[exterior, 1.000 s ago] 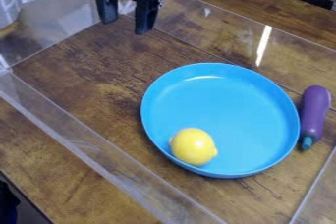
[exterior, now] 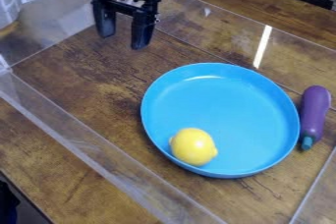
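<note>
My black gripper (exterior: 122,28) is at the top left of the camera view, low over the wooden table, open, with nothing seen between its fingers. A round blue plate (exterior: 218,102) takes up the middle right, with a yellow ball-like object (exterior: 194,145) on its lower left part. A purple eggplant-like object (exterior: 313,114) lies to the right of the plate, near the edge of the view.
Clear plastic walls (exterior: 92,159) border the table at the lower left and along other sides. The wooden surface left of the plate, below the gripper, is bare.
The gripper has shifted slightly over the last second, down and a little left in the view. The plate, yellow object and purple object have not moved.
</note>
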